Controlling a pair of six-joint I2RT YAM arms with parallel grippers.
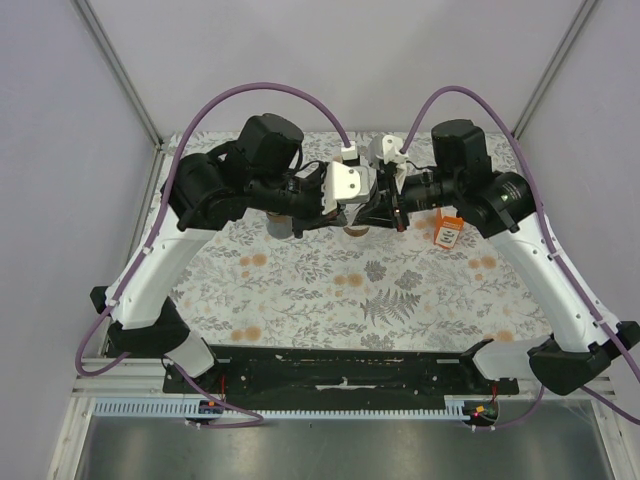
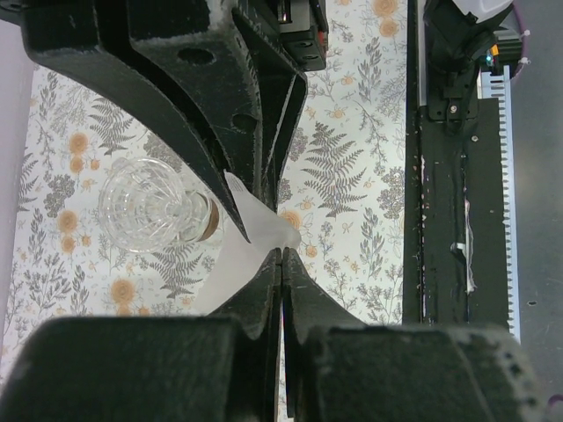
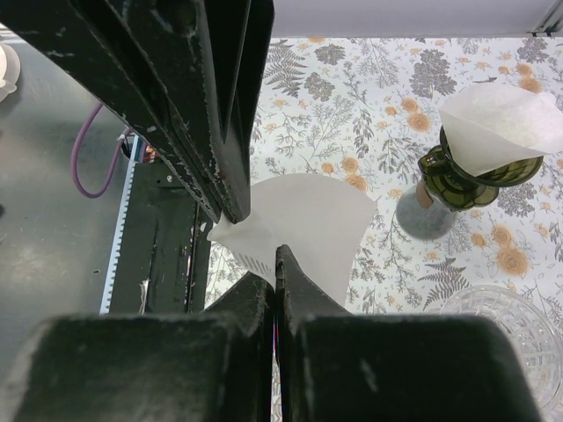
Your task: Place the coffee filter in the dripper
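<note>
Both grippers meet over the table's middle. A white paper filter (image 2: 224, 280) is pinched in the shut tips of my left gripper and of my right gripper, which appear close together from either side. In the right wrist view another white filter paper (image 3: 493, 123) sits in a dark green dripper (image 3: 466, 193) on a grey-looking stand. The top view has the grippers covering much of the paper.
A glass vessel stands near the grippers, also at the right wrist view's lower right. An orange box (image 1: 448, 228) lies at the right. The front of the table is clear.
</note>
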